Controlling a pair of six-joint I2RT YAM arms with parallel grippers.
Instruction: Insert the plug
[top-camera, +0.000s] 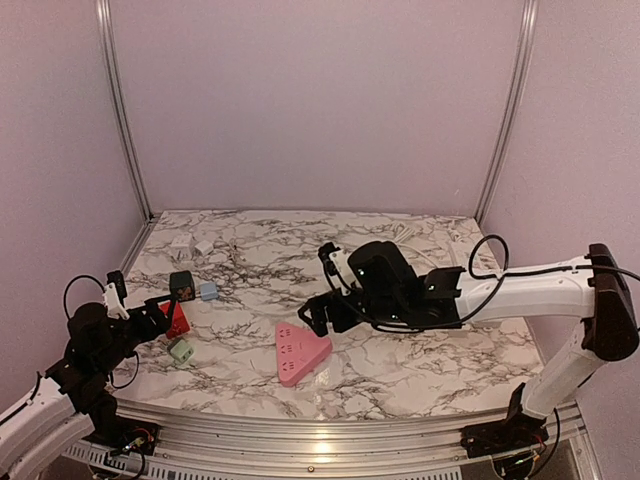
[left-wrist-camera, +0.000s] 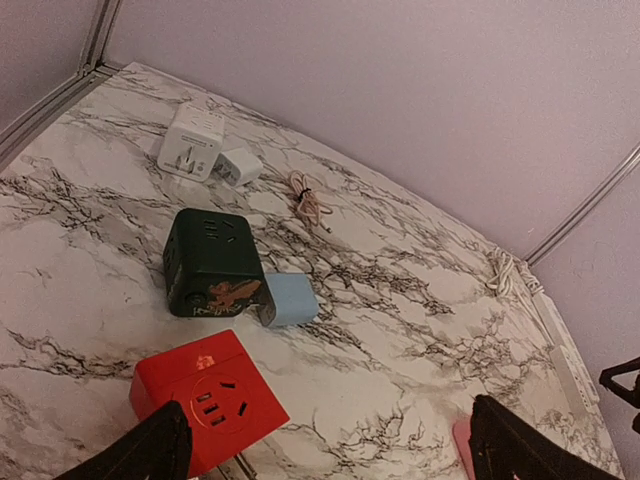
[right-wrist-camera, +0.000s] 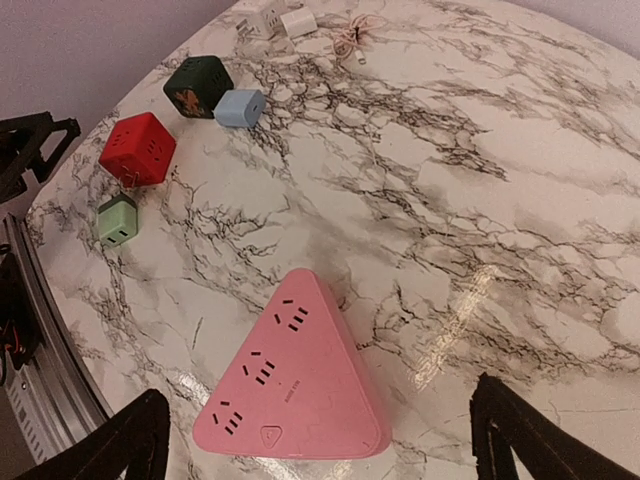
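Note:
A pink triangular socket block (right-wrist-camera: 300, 390) with slots on its upper face lies flat on the marble table. In the top view my right gripper (top-camera: 312, 318) is beside the block's far right side; the right wrist view shows its fingers (right-wrist-camera: 500, 430) wide apart, nothing between them. My left gripper hangs open at the left, over the red cube socket (left-wrist-camera: 212, 395), and holds nothing. A dark green cube (left-wrist-camera: 212, 262), a small blue one (left-wrist-camera: 290, 299) and a light green one (right-wrist-camera: 117, 220) are nearby. I cannot tell which item is the plug.
At the back left stand a white block (left-wrist-camera: 192, 140), a smaller white one (left-wrist-camera: 238, 166) and a bundled cord (left-wrist-camera: 310, 203). A white strip (left-wrist-camera: 575, 375) with a cable (left-wrist-camera: 507, 278) lies at the far right. The table's middle back is clear.

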